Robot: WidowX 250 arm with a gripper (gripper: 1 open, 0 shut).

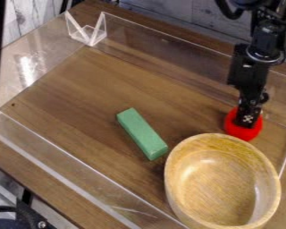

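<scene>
The black gripper [246, 109] reaches down from the top right onto a red object [241, 128] on the wooden table's right side, its fingers at the object's upper part. Whether they are closed on it cannot be told. A large tan bowl [221, 188] sits just below the red object. A green block [142, 132] lies left of the bowl.
A clear plastic piece [87, 29] stands at the top left. Clear walls border the table [79, 85], whose left is mostly bare.
</scene>
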